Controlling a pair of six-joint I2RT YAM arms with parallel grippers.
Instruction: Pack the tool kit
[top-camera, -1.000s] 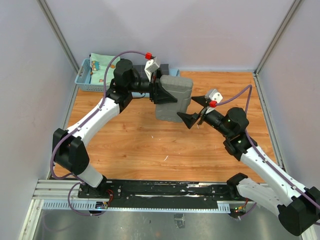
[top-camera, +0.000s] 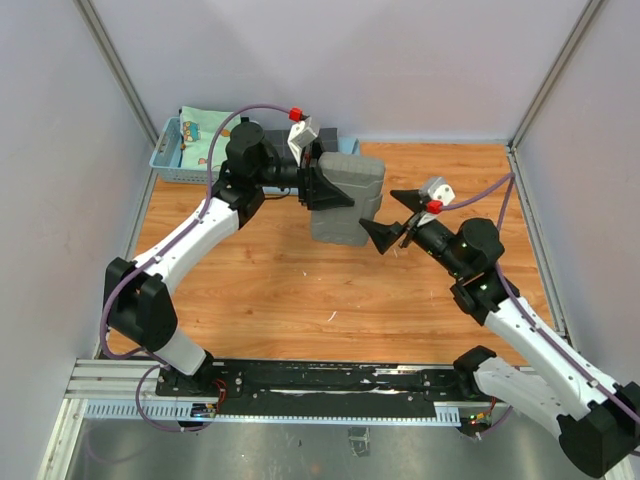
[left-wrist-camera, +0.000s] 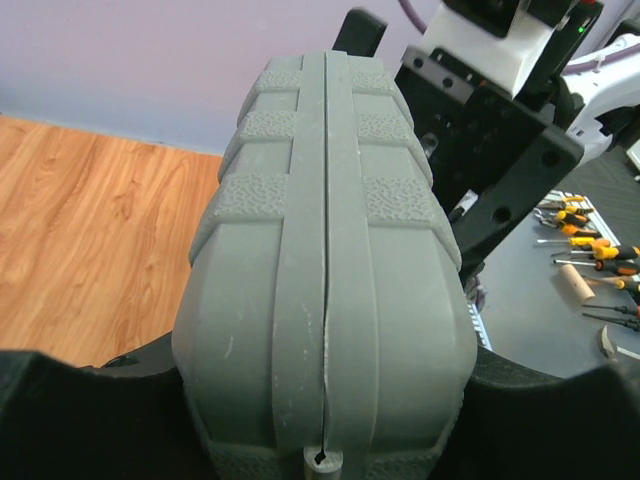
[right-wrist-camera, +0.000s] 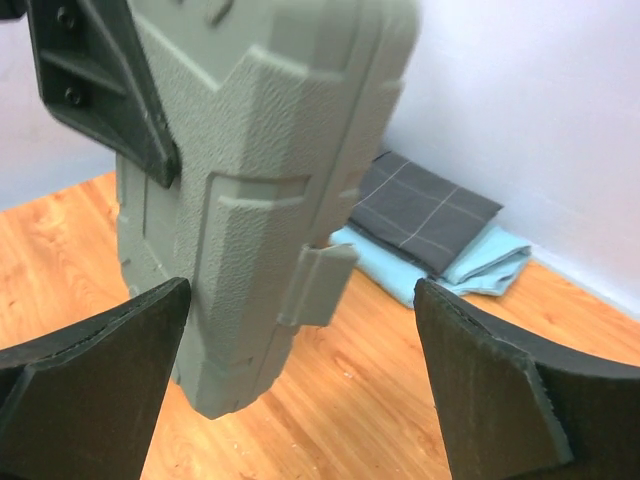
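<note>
A closed grey tool case (top-camera: 350, 190) is held up above the wooden table by my left gripper (top-camera: 322, 188), which is shut on it. Seen from the left wrist, the case (left-wrist-camera: 325, 250) fills the middle, its seam running upright between the two dark fingers. My right gripper (top-camera: 385, 213) stands open at the case's right side. In the right wrist view the case (right-wrist-camera: 250, 190), with a latch (right-wrist-camera: 318, 285) on its edge, sits by the left finger (right-wrist-camera: 110, 370); whether they touch I cannot tell. A gap separates latch and right finger (right-wrist-camera: 510, 380).
At the back left stands a blue basket (top-camera: 165, 160) with a green patterned cloth (top-camera: 205, 125). Folded dark and light-blue cloths (right-wrist-camera: 430, 210) lie along the back wall. Several tools (left-wrist-camera: 600, 255) lie off to the side in the left wrist view. The front table area is clear.
The right gripper has shifted slightly right and away from the case. My left arm and the case look still.
</note>
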